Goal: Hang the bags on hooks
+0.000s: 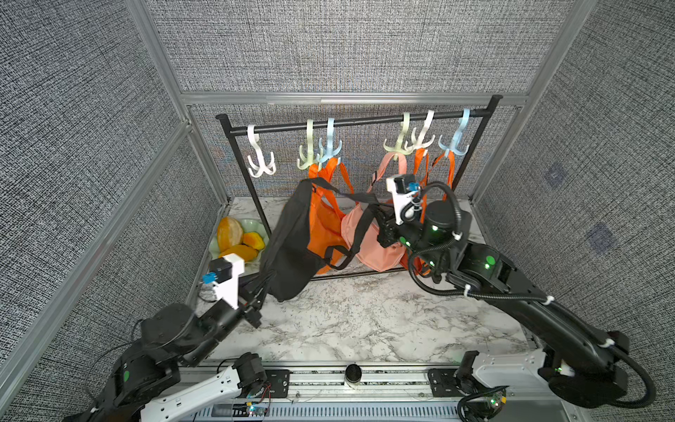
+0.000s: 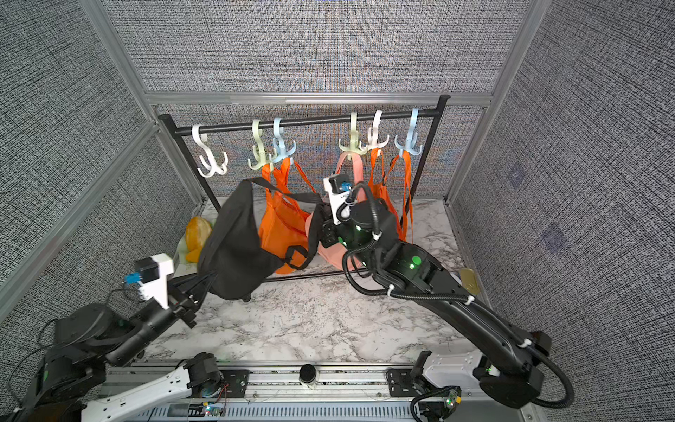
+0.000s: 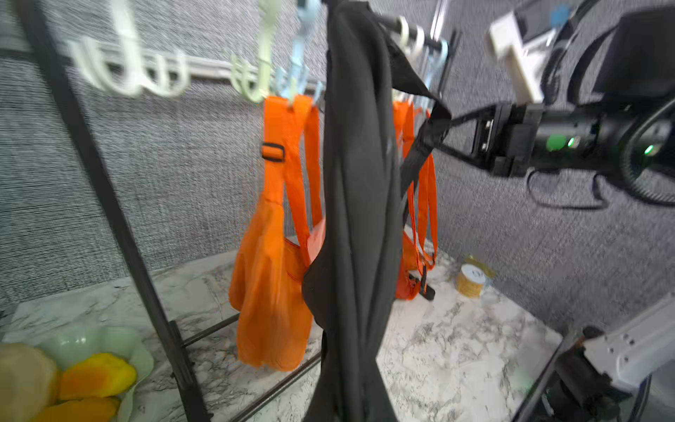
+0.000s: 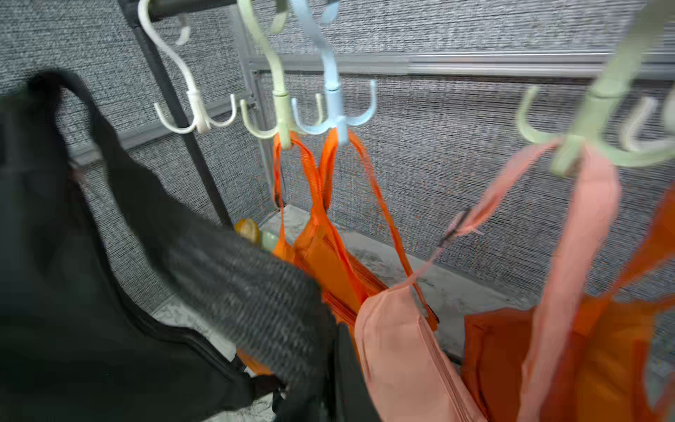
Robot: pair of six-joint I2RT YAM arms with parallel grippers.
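A black bag (image 1: 288, 246) is held in the air before the rack, slanting between my grippers. My left gripper (image 1: 261, 287) is shut on its lower left part. My right gripper (image 1: 381, 218) is shut on its strap (image 4: 211, 267), raised at hook-rack height below the bar. The bag fills the middle of the left wrist view and the left of the right wrist view. The empty white hook (image 1: 261, 158) hangs at the rack's left end; green and blue hooks (image 4: 334, 112) stand to its right.
Orange bags (image 3: 267, 281) and a pink bag (image 4: 400, 351) hang from other hooks. A bowl of yellow fruit (image 1: 239, 242) sits back left. The front of the marble table (image 1: 379, 323) is clear.
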